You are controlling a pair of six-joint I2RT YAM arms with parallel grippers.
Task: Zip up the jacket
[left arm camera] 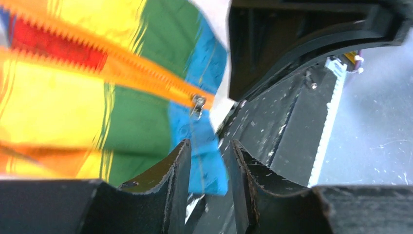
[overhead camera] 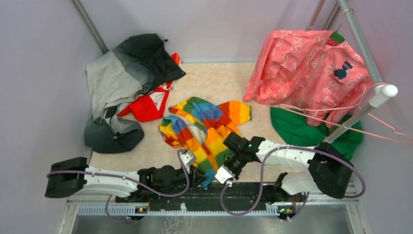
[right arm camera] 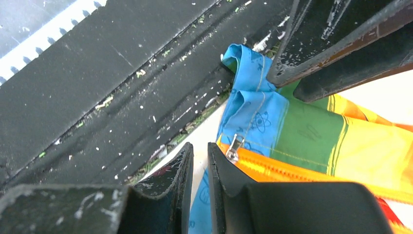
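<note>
A rainbow striped jacket (overhead camera: 216,139) lies on the table, its lower hem near the front edge. In the left wrist view an orange zipper (left arm camera: 122,58) ends at a metal pull (left arm camera: 197,105) on the blue hem; the pull (right arm camera: 234,148) shows in the right wrist view too, just past the fingertips. My left gripper is part open over the hem, nothing visible between its fingers. My right gripper, at the zipper's end, has a narrow gap between its fingertips, nothing visible held. The other arm's dark body looms into each wrist view.
Grey and red garments (overhead camera: 117,73) are piled at the left. A pink jacket (overhead camera: 307,68) hangs from a rack (overhead camera: 360,117) at the right, over green cloth (overhead camera: 287,122). Bare table (overhead camera: 214,78) lies at the back. A black rail borders the front.
</note>
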